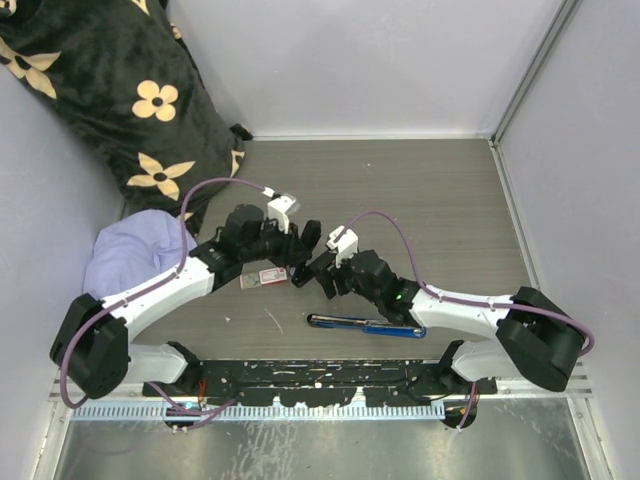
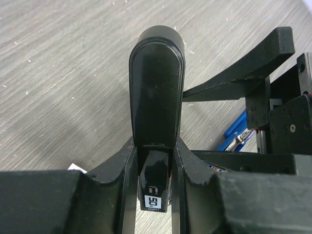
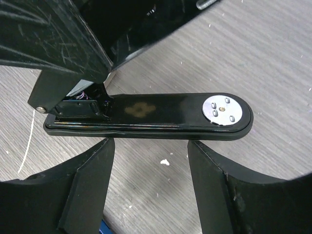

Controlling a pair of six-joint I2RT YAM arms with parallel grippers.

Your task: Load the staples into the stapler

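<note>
A black stapler (image 1: 311,236) is clasped in my left gripper (image 1: 297,254), above the middle-left of the table. Its rounded top arm (image 2: 157,92) stands up between the left fingers. In the right wrist view, its long base (image 3: 165,113) with the round metal plate spreads across, swung away from the upper part. My right gripper is open, its two fingertips apart at the base's near edge; whether they touch it I cannot tell. A small red-and-white box (image 1: 264,278), perhaps of staples, lies on the table in front of the left gripper.
A long blue-and-black tool (image 1: 368,326) lies near the table's front edge, below the right arm. On the left are a lilac cloth (image 1: 135,262) and a dark flowered cushion (image 1: 150,130). The table's back and right are clear.
</note>
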